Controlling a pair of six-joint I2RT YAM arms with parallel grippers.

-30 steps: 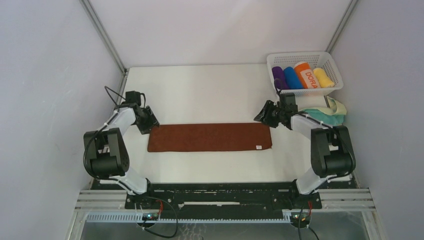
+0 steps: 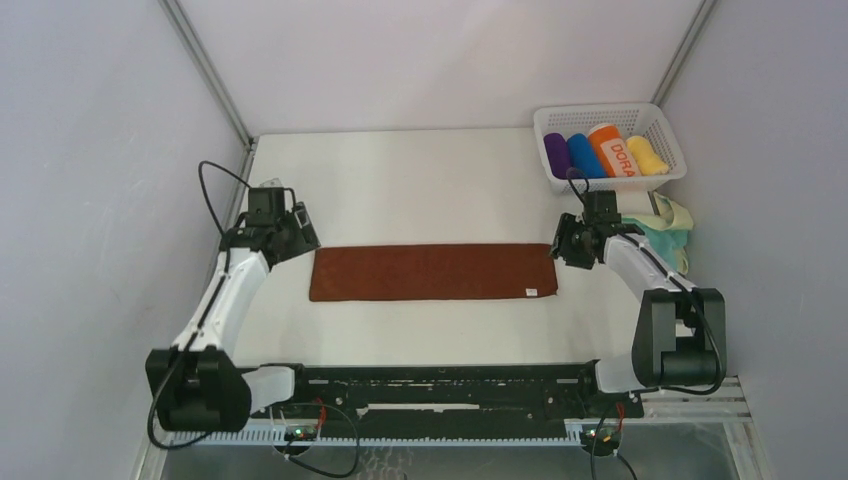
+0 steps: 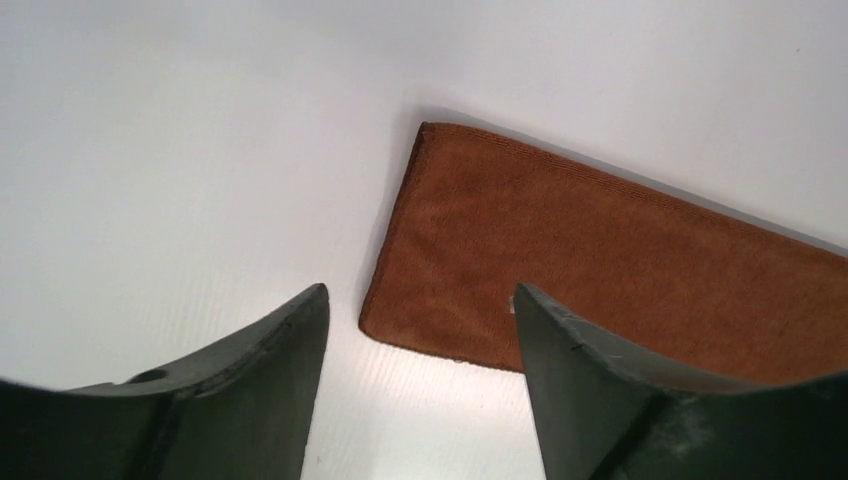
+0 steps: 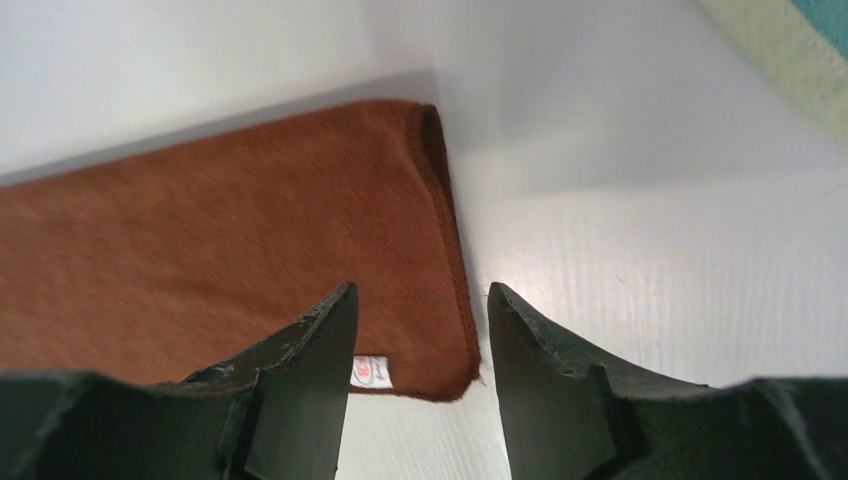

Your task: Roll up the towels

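Note:
A brown towel (image 2: 432, 272) lies flat as a long strip across the middle of the table, with a small white label (image 2: 531, 293) near its right end. My left gripper is open above the towel's left end, its fingers apart and nothing between them; one near corner of the towel shows beneath the gap. Over at the right end, my right gripper also stands open and empty, with the towel's right edge (image 4: 450, 220) below it. Both grippers look to be clear of the cloth.
At the back right stands a white basket (image 2: 550, 172) holding several rolled towels, purple, blue, orange-white and yellow. A pile of green and teal cloth (image 2: 668, 222) lies at the right edge of the table. The table (image 2: 400, 190) is bare behind and in front of the brown towel.
The towel has shifted to the right across the last second. My grippers have come off its ends: the left gripper has risen, and the right gripper has moved right.

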